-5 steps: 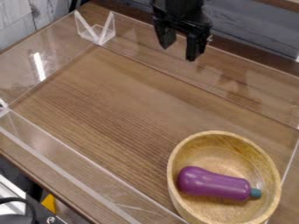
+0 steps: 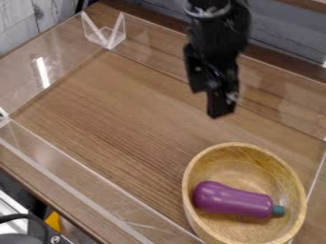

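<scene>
My gripper (image 2: 211, 86) hangs over the upper middle-right of the wooden surface, its dark fingers pointing down and spread open, with nothing visible between them. Below it at the lower right, a tan bowl (image 2: 204, 170) holds a purple eggplant-like object (image 2: 234, 198) with a green tip, lying on its side. The gripper is above and behind the bowl, apart from it.
The wooden surface (image 2: 102, 114) is clear across the middle and left. A clear plastic piece (image 2: 105, 30) stands at the back left. Raised edges border the back and left. Dark items sit at the bottom-left corner, outside the surface.
My gripper has moved down from the back of the surface toward the viewer and the bowl, appearing larger. The bowl and purple object have not moved.
</scene>
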